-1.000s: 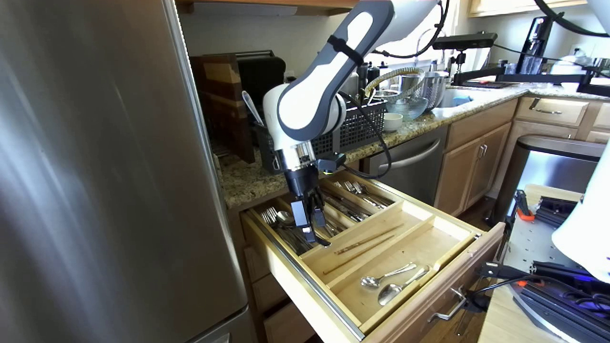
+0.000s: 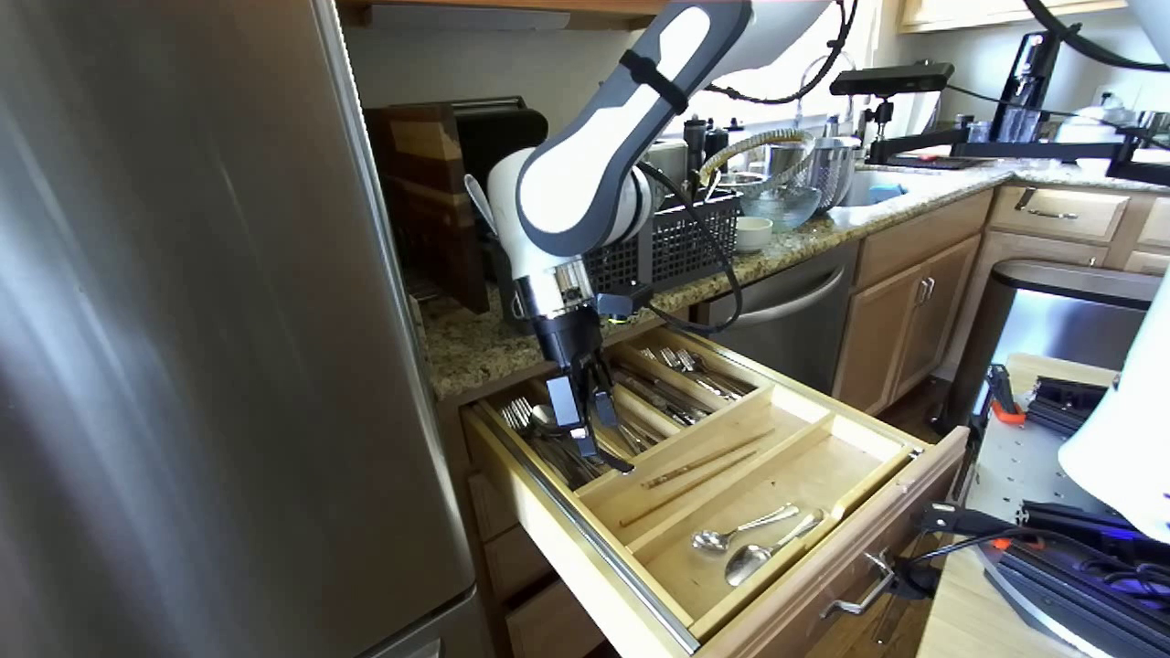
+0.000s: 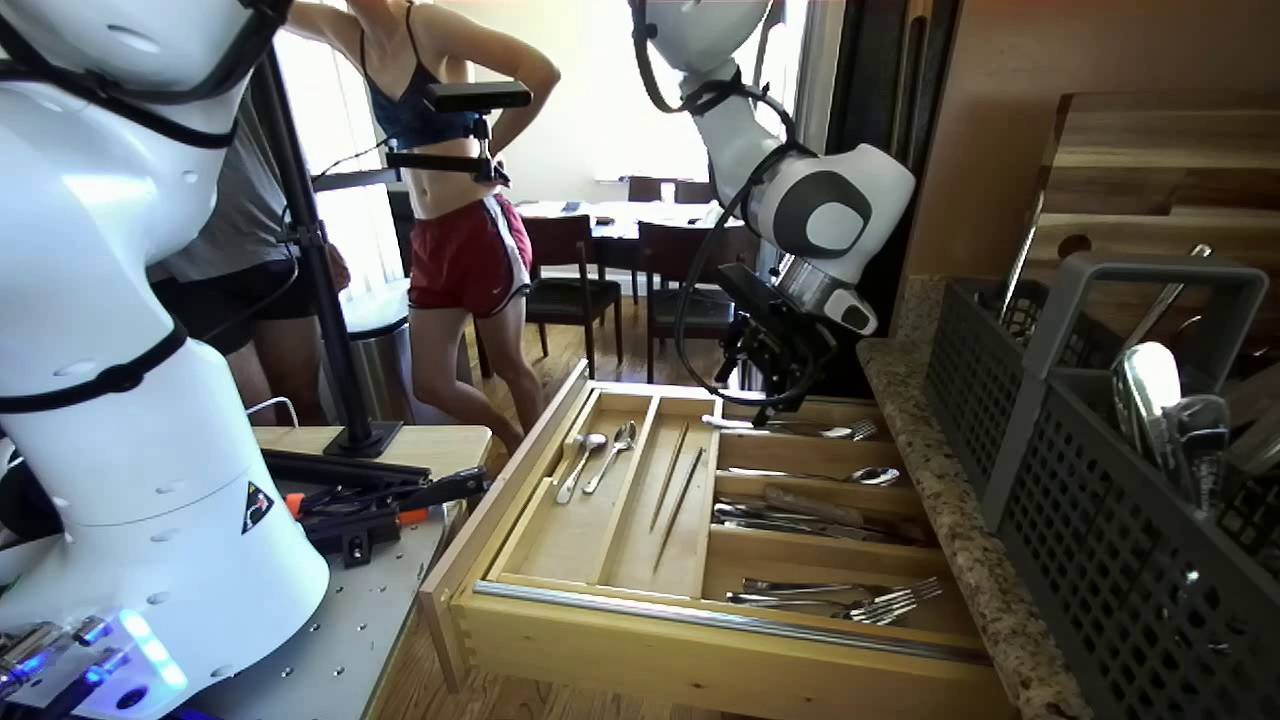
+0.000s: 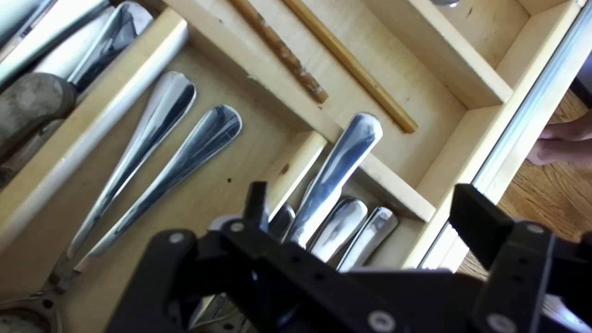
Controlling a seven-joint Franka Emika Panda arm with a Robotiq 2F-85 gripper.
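My gripper stands open low over the drawer's end compartment, its two fingers wide apart and nothing clamped between them. In the wrist view a silver utensil handle (image 4: 345,162) rises through the space between the fingers and rests up over the divider (image 4: 402,188). Other silver handles (image 4: 366,236) lie lower beside it; their far ends are hidden by my gripper. In exterior view 1 the gripper (image 2: 590,426) is above the compartment beside the fridge, near the fork tines (image 2: 516,413). From the other side, fork tines (image 3: 861,428) show in that same compartment.
Two chopsticks (image 3: 678,510) lie in the long middle compartment. Two spoons (image 2: 757,554) are in the front one. Forks (image 3: 894,600) lie in the opposite end compartment. The granite counter (image 2: 483,349) overhangs the drawer's back, with a dark dish rack (image 2: 693,241) on it.
In exterior view 1 my arm and gripper have shifted slightly left, toward the fridge. The drawer's contents look the same.
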